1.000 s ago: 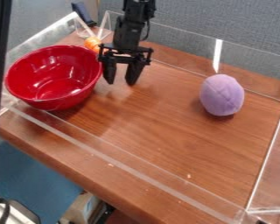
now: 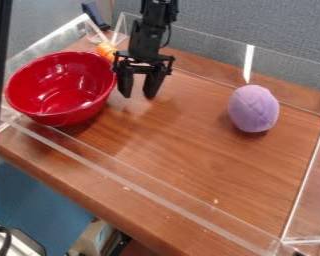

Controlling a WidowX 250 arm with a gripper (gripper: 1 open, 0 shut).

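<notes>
My black gripper (image 2: pixel 139 86) hangs at the top middle of the view, its fingers open and pointing down just right of a red bowl (image 2: pixel 60 88) on the wooden table (image 2: pixel 176 170). Nothing shows between the fingers. A purple round object (image 2: pixel 254 108) lies on the right side of the table. A small orange and white item (image 2: pixel 104 45) is partly hidden behind the bowl and my arm at the back left.
Clear low walls edge the table, with a grey backdrop behind. The middle and front of the table are bare. A blue floor shows at the lower left.
</notes>
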